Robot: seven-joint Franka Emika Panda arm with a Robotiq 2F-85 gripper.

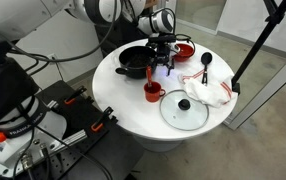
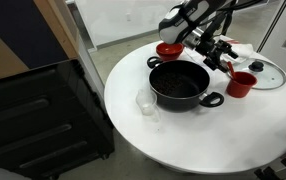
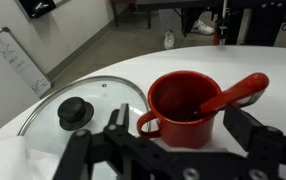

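A red mug (image 3: 183, 105) stands on the white table, holding a red-handled utensil (image 3: 233, 93) that leans out over its rim. In the wrist view the handle points right, towards one of my dark fingers (image 3: 245, 130). My gripper (image 1: 164, 68) is open just behind the mug, above the table, with nothing held. In the second exterior view the gripper is close to the mug (image 2: 241, 85) and the upright red handle (image 2: 232, 70). The utensil's lower end is hidden inside the mug.
A black two-handled pot (image 2: 179, 84) sits beside the mug. A glass lid (image 1: 184, 110), white cloth (image 1: 208, 87), black spoon (image 1: 206, 63) and red bowl (image 1: 185, 51) occupy the other side. A clear cup (image 2: 147, 101) stands near the pot. The table's front is clear.
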